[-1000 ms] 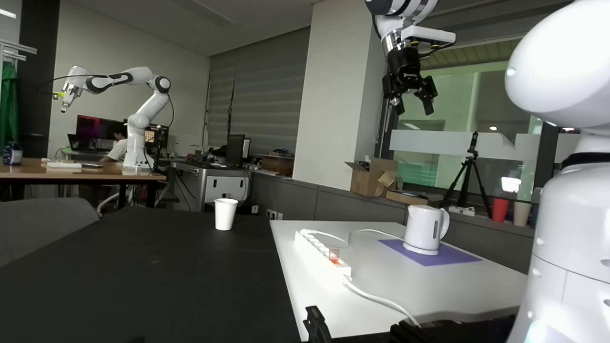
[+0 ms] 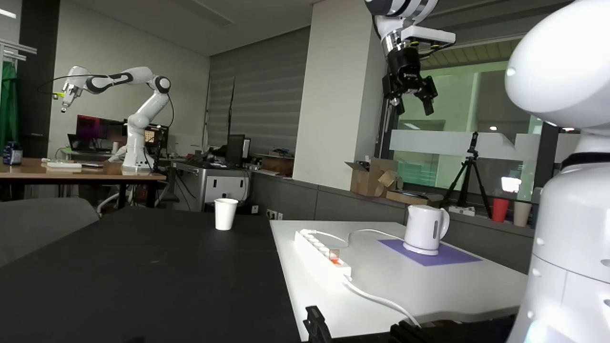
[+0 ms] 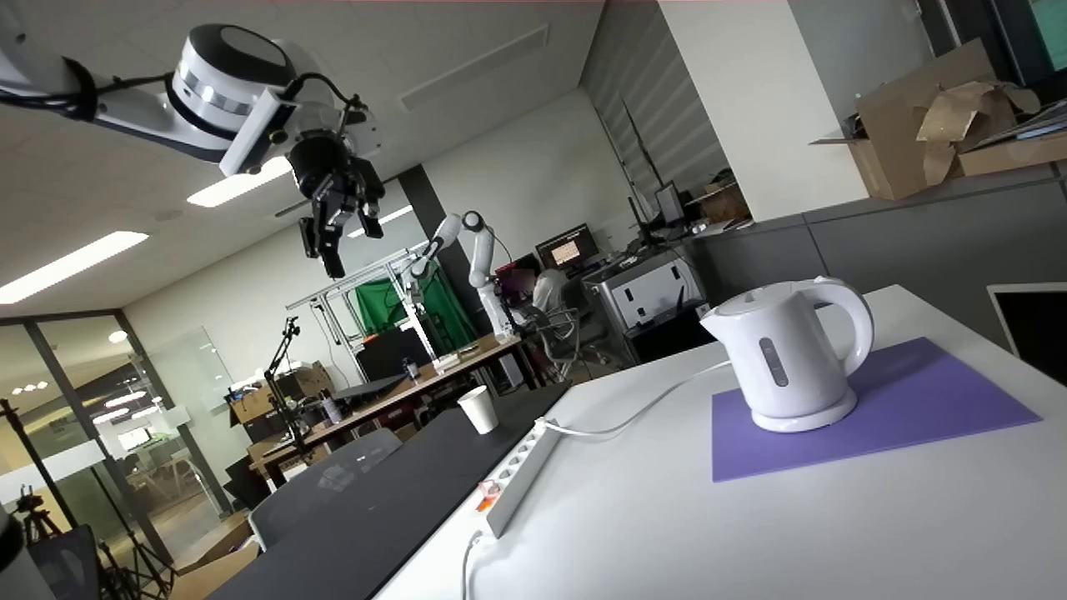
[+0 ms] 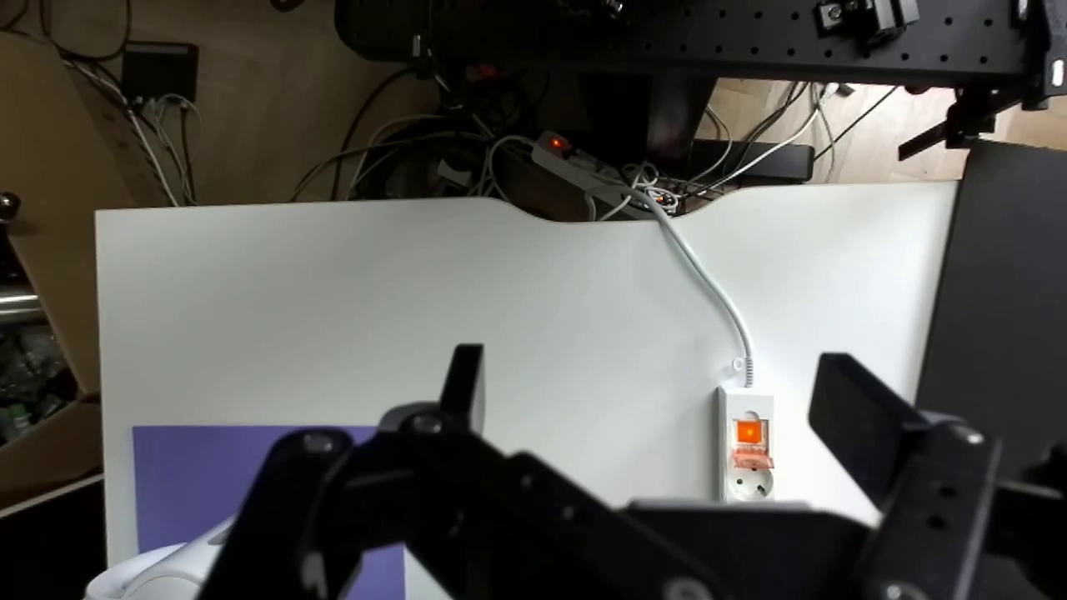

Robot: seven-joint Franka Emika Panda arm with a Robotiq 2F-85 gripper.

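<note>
High above the white table, my gripper hangs open, with nothing between its fingers. A white electric kettle stands upright on a purple mat; in the wrist view only part of the kettle shows at the lower left. A white power strip lies along the table's edge by the black table, its orange switch under a raised clear cover. One white cable runs from the strip towards the kettle and another leaves its near end. Upright on the black table is a white paper cup.
The white table is otherwise bare between mat and strip. The black table adjoins it and is clear around the cup. A cardboard box sits on the window ledge. A second robot arm stands far off.
My arm, the gripper and the table objects stand unchanged. In the background, the person seated by the far arm has shifted and is less visible.
</note>
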